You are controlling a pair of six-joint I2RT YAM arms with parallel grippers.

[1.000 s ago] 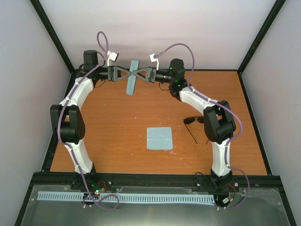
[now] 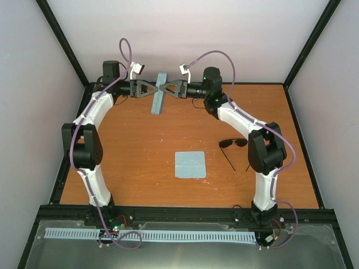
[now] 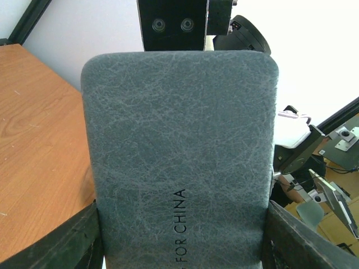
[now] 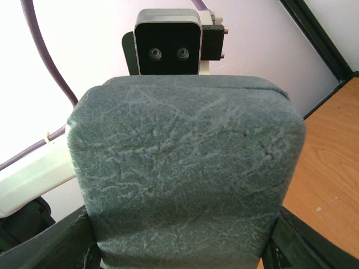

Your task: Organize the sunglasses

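Note:
A grey sunglasses case [image 2: 159,98], with "FOR CHINA" printed on it, is held up between my two grippers, filling the middle of both wrist views. My left gripper [image 2: 155,89] is at its left side; how tightly its fingers sit on the case is hard to tell. My right gripper [image 2: 163,88] is shut on the case from the other side. Dark sunglasses [image 2: 233,143] lie at right on the table, partly hidden by the right arm. A light blue cloth [image 2: 190,165] lies flat at centre front.
The wooden table [image 2: 129,162] is mostly bare, within a dark frame and pale walls. Both arms reach across its back half.
The case and both grippers have shifted slightly to the right and toward the front in the top view.

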